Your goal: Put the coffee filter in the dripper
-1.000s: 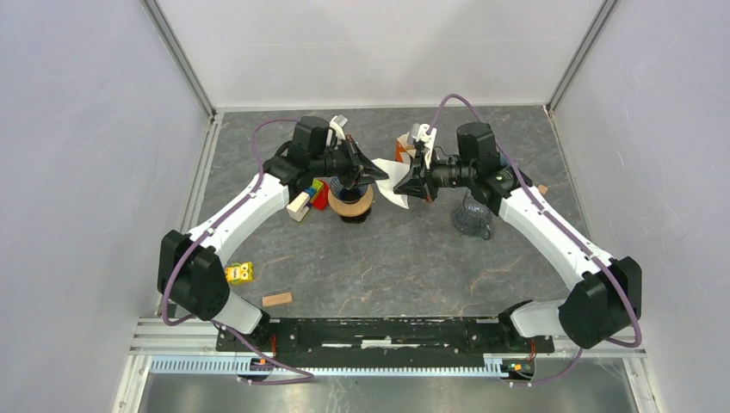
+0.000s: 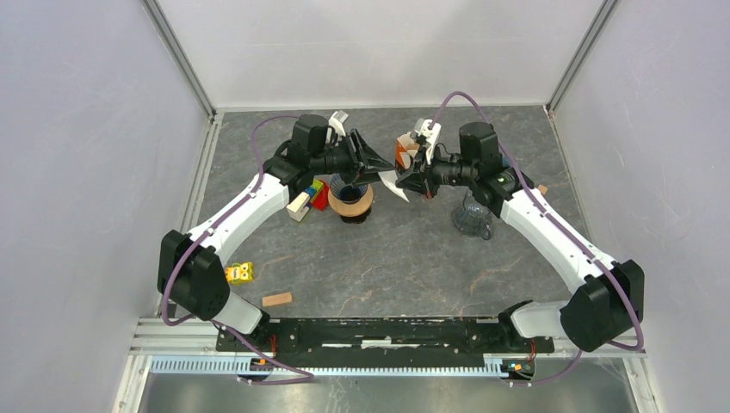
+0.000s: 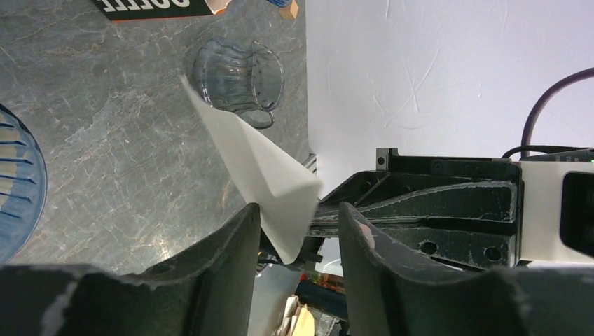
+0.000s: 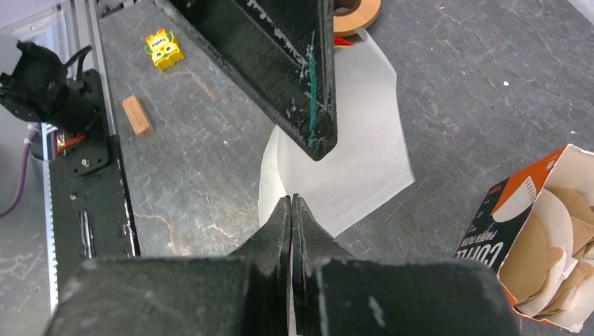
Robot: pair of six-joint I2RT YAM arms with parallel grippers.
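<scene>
The white paper filter (image 3: 259,164) is off the table between the two arms. My right gripper is shut, pinching the filter's near edge at its tips. My left gripper is open; the filter extends in front of the gap between its fingers, held by neither finger. One dark left finger (image 4: 319,136) crosses in front of the paper in the right wrist view. Left of the filter is the clear bluish ribbed dripper (image 3: 24,185), on a stand with a wooden ring (image 2: 350,206). The left arm partly covers the dripper from above.
The orange and black filter box (image 4: 515,224) stands open behind the right gripper. A glass jug (image 2: 473,217) sits beneath the right forearm. Coloured blocks (image 2: 318,195) lie left of the dripper. A yellow toy (image 2: 239,273) and wooden block (image 2: 277,299) are near the front left. The front middle table is clear.
My left gripper let go of the white paper filter in the air, outside the dripper. The left fingers have spread apart from the paper. The filter now shows narrower from above. The right gripper stays shut.
</scene>
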